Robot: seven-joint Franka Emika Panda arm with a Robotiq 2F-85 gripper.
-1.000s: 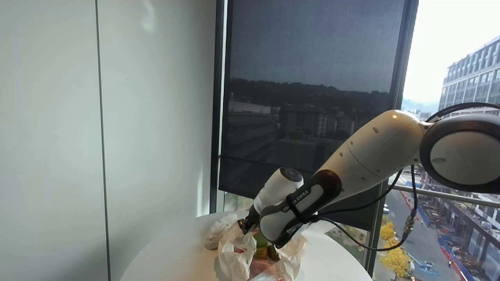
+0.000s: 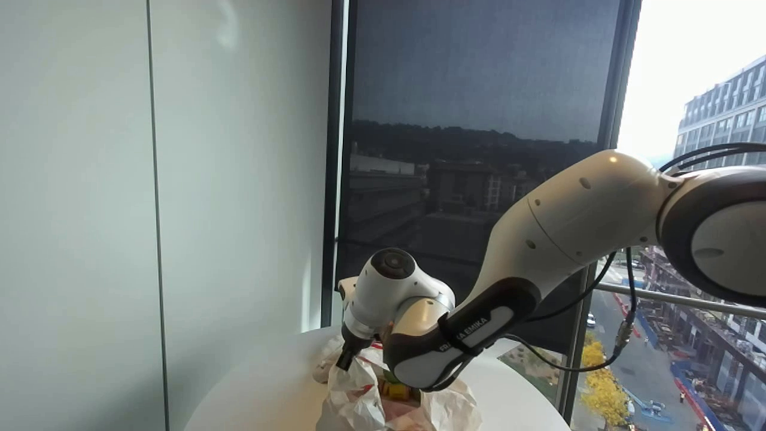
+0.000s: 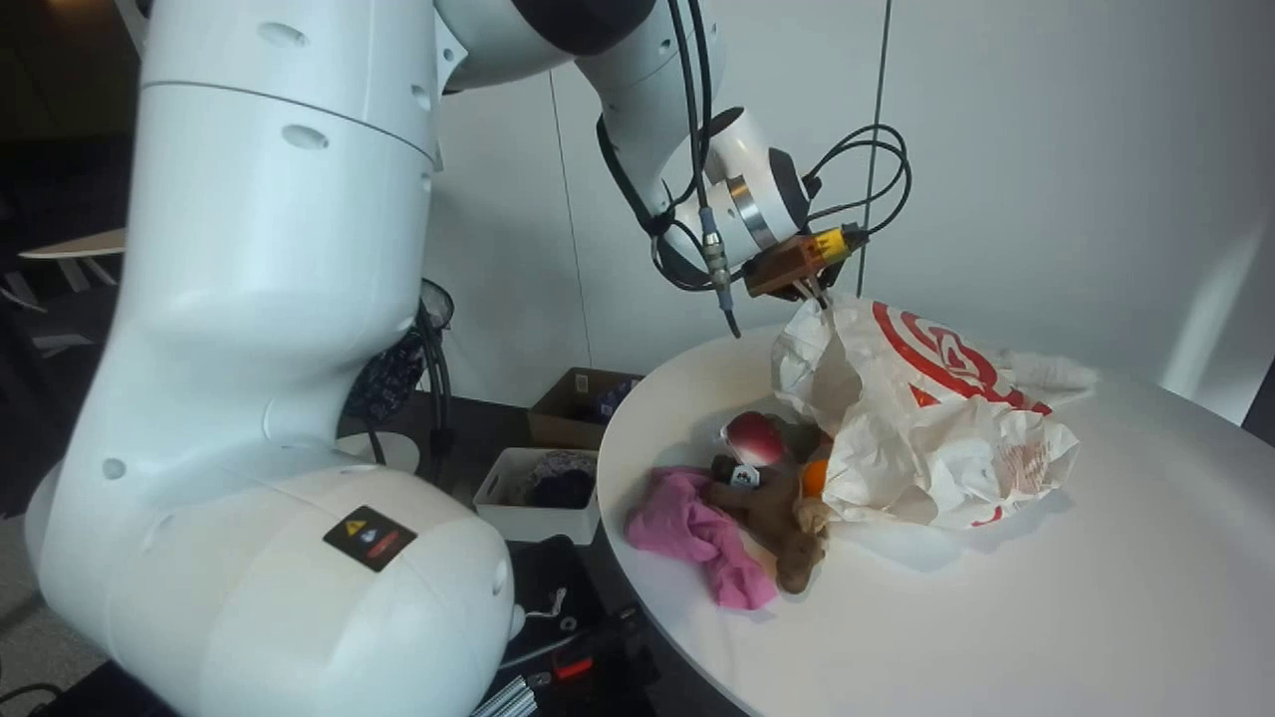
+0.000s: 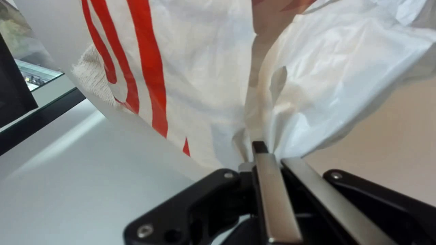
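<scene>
A crumpled white plastic bag with red print [image 3: 938, 358] stands on the round white table [image 3: 1076, 597], its mouth facing the toys. Above the bag's upper edge is my gripper [image 3: 820, 294], tilted. In the wrist view the gripper is shut, with gathered white plastic [image 4: 261, 118] running into its fingertips, so the bag's film is pinched there. Exterior view 1 has the gripper [image 2: 346, 358] at the left side of the bag [image 2: 355, 391], where yellow and reddish contents [image 2: 397, 391] show in the opening.
Beside the bag lie a pink cloth [image 3: 699, 532], a brown plush toy [image 3: 777, 526], a red-and-white round object [image 3: 753, 438] and something orange [image 3: 815, 478]. A whitish cloth [image 3: 1046, 374] is behind the bag. The table's right side is clear.
My gripper and wrist have moved left in exterior view 1 and turned to point more steeply down. The bag's left side has shifted left and bulges differently.
</scene>
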